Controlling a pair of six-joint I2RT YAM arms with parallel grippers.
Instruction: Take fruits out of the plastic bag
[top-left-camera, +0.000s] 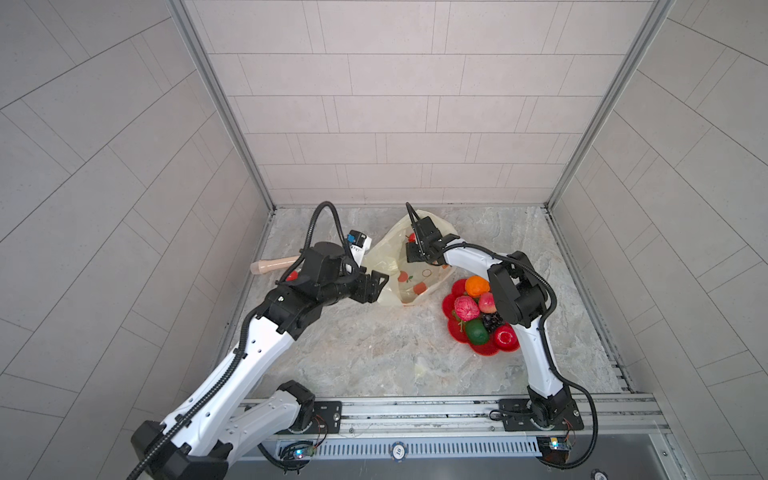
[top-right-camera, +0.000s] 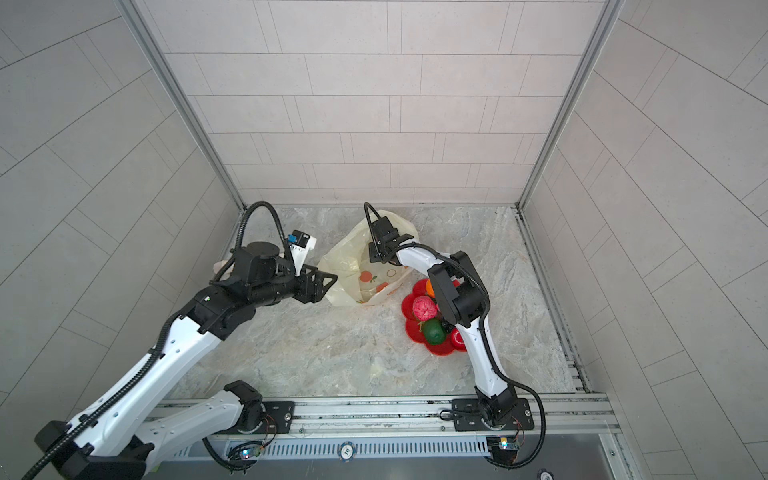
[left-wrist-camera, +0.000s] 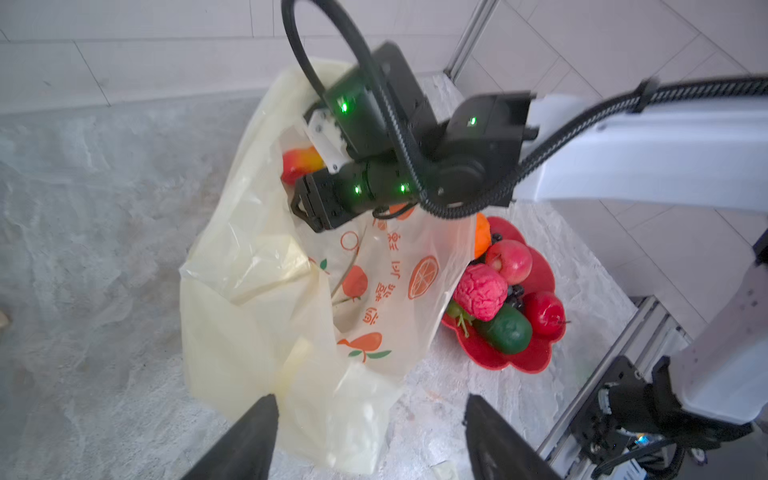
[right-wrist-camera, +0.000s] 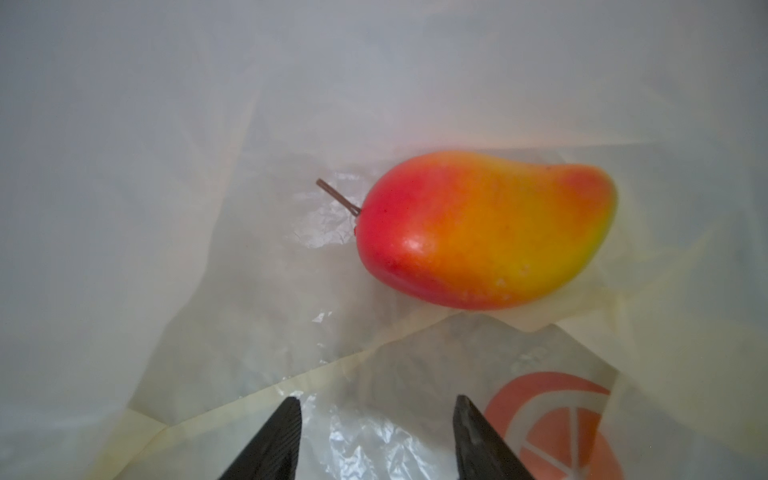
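Note:
A cream plastic bag (top-left-camera: 388, 260) with printed fruit lies open on its side at the back centre. Inside it a red-yellow mango (right-wrist-camera: 480, 232) with a short stem fills the middle of the right wrist view. My right gripper is inside the bag, its fingers apart with nothing between them, just short of the mango. My left gripper hangs open above the bag's front left, empty.
A red flower-shaped tray (top-left-camera: 485, 348) of fruit stands right of the bag, under the right arm. A pale rolling pin (top-left-camera: 268, 265) and a red object (top-left-camera: 292, 276) lie at the left. The front centre is clear.

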